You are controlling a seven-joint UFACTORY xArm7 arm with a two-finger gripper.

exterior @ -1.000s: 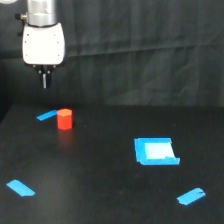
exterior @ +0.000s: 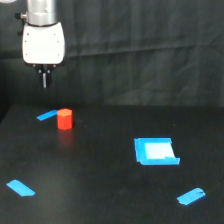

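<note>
A small red block (exterior: 65, 120) stands on the dark table, left of the middle and towards the back. Well above it and slightly to its left hangs my gripper (exterior: 44, 82), pointing down at the end of the white arm. Its fingers are too small and dark to show whether they are apart. Between the gripper and the tabletop I see only air. A white patch (exterior: 159, 151) edged with blue tape lies flat on the table, right of centre.
Strips of blue tape lie on the table: one at the back left (exterior: 47, 115), one at the front left (exterior: 20, 188), another at the front right (exterior: 191, 196). A dark curtain (exterior: 140, 50) hangs behind. The table's middle is clear.
</note>
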